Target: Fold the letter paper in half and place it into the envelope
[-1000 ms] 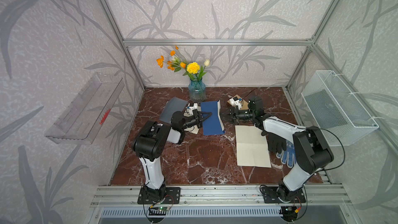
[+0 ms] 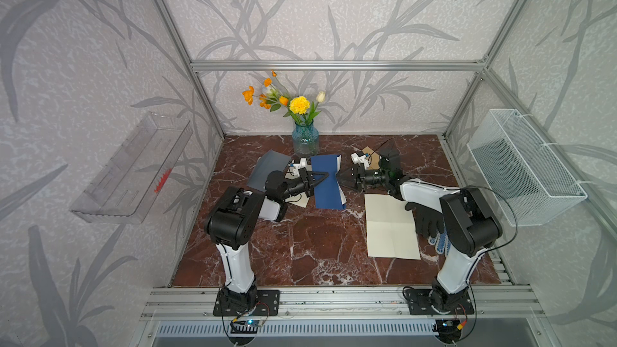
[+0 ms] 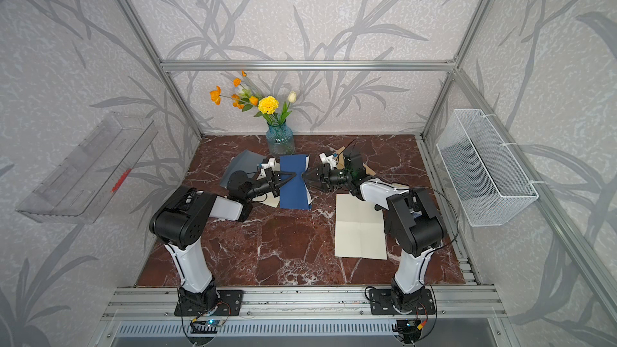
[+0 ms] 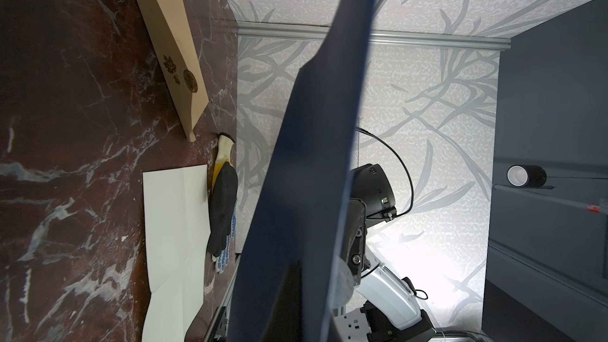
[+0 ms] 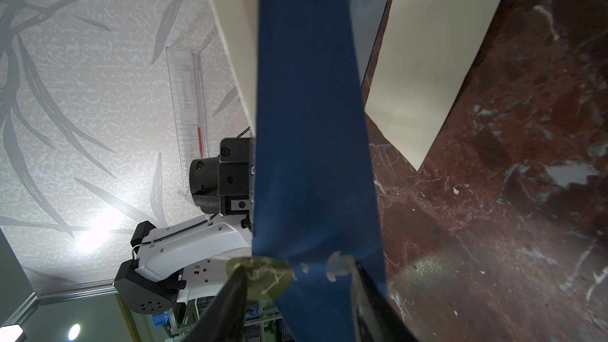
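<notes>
A dark blue paper piece (image 2: 328, 191), apparently the envelope, stands off the table between my two grippers. My left gripper (image 2: 322, 178) is shut at its left side, pinching the thin paper. In the left wrist view the blue sheet (image 4: 304, 152) runs edge-on through the middle. Along its right side shows a pale strip (image 2: 342, 191); whether this is lining or a letter inside, I cannot tell. My right gripper is partly open at that side, its blurred fingers apart with blue paper in front of them. A creased cream letter sheet (image 2: 392, 226) lies flat at front right.
Another cream sheet (image 5: 437, 57) and a grey sheet (image 2: 268, 170) lie at left. A glass vase (image 2: 305, 140) stands behind. A kraft paper item (image 4: 167, 44) and gloves (image 4: 221, 202) are at right. The front middle of the table is bare.
My right gripper has edged left towards the blue paper, whose right side has drawn in slightly, narrowing the pale strip. The left arm has barely moved.
</notes>
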